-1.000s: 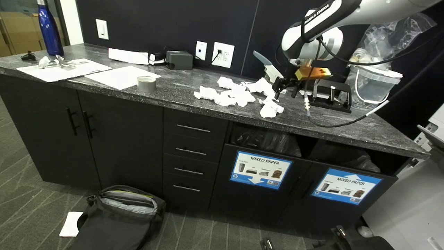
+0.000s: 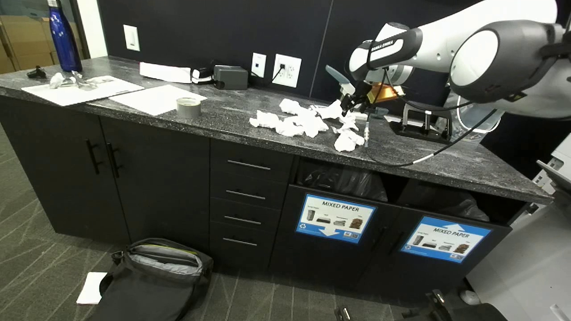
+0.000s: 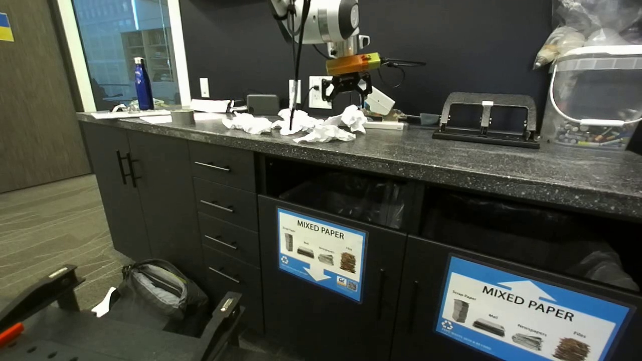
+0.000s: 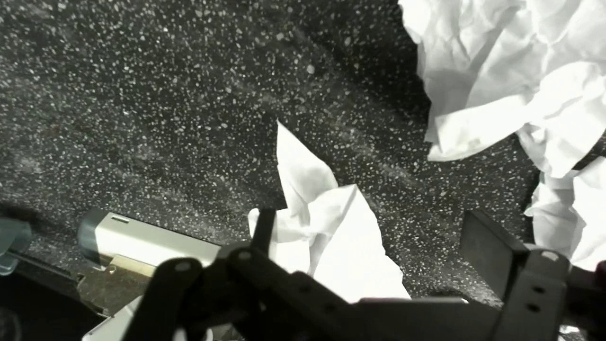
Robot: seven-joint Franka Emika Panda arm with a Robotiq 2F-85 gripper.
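Several crumpled white papers lie in a loose cluster on the dark counter, right of the wall outlets. Over the right-hand part of this cluster hangs my gripper, pointing down, its fingers apart. From the wrist, one folded piece of paper appears below the gripper, nearer the left finger and partly hidden by it. A larger crumpled paper sits toward the upper right of that view. Nothing is held.
A white tool with grey ends lies close to the left finger. Farther right stand a black hole punch and a clear bucket. A tape roll and flat sheets lie left. Below are open bin slots.
In exterior view 1, the arm and gripper have shifted left, bringing the gripper over the right side of the paper cluster. The papers look unmoved.
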